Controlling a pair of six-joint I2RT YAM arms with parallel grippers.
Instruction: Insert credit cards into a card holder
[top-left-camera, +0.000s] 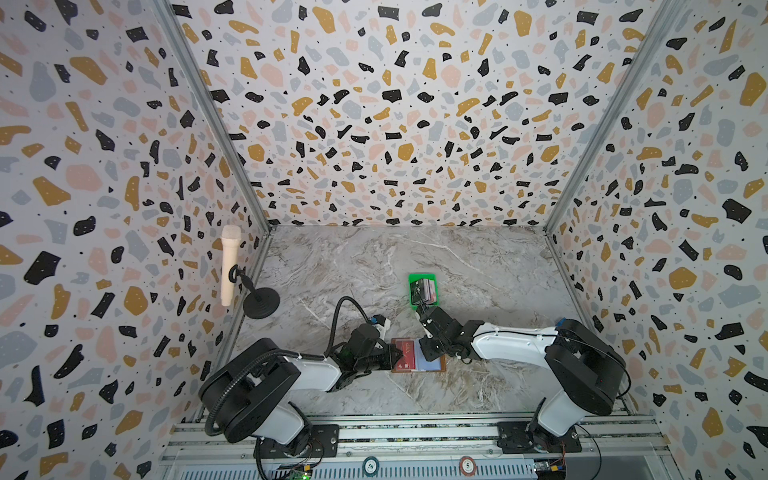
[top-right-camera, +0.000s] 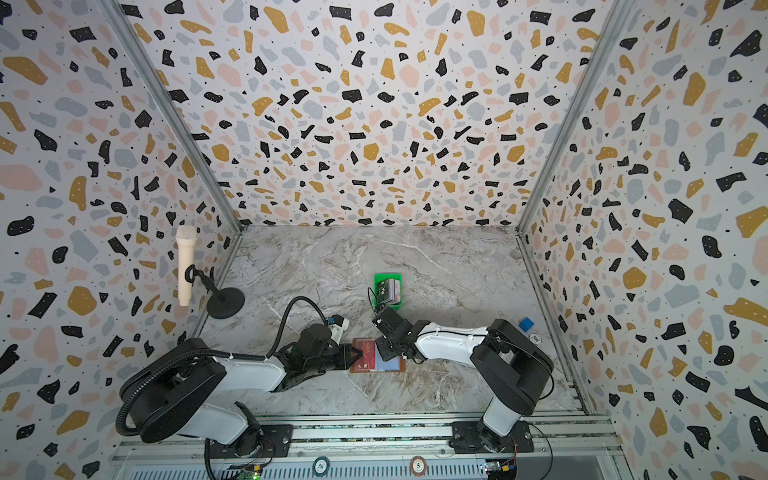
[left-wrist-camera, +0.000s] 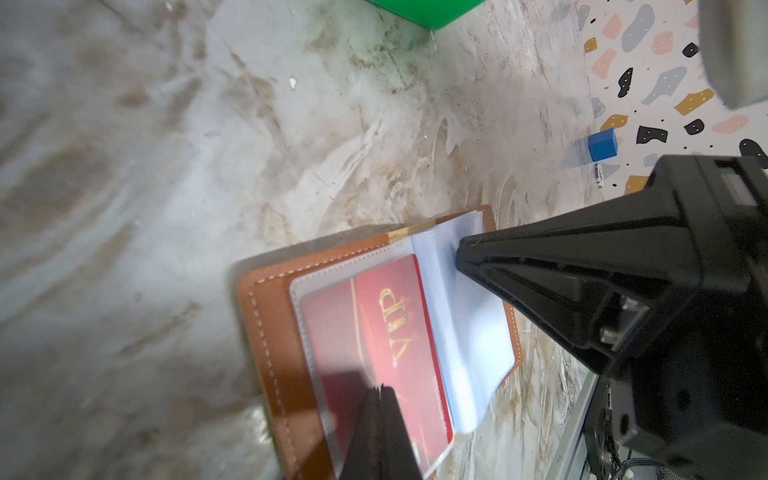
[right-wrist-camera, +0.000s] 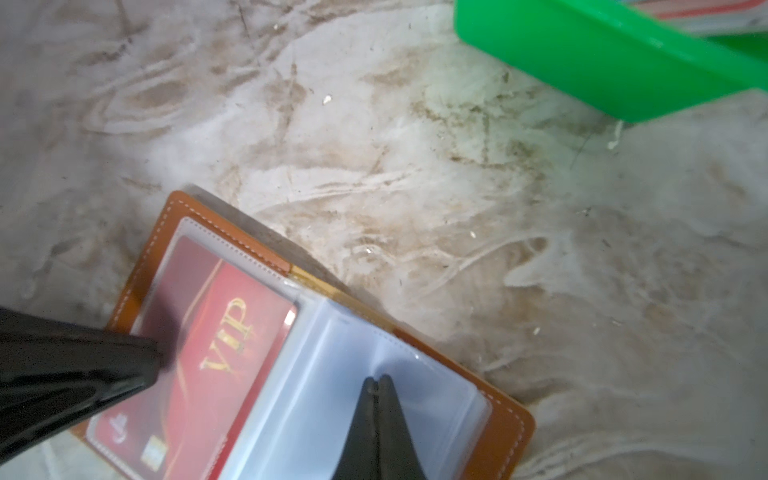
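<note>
The open brown card holder (right-wrist-camera: 500, 444) lies flat on the marble table. A red VIP card (left-wrist-camera: 380, 316) sits in a clear sleeve on its left side; clear, bluish-white sleeves (right-wrist-camera: 312, 384) cover the right side. My left gripper is shut, its tips low over the red card. My right gripper is shut, its tips on or just over the clear sleeves. Nothing shows between either gripper's fingers. Behind the holder stands a green bin (top-left-camera: 411, 278) holding a stack of cards (right-wrist-camera: 696, 9).
A black stand (top-left-camera: 261, 302) is at the table's left, beside the wall. A small blue cube (top-right-camera: 525, 324) lies at the right edge. The back of the table is clear. The two arms are close together over the holder.
</note>
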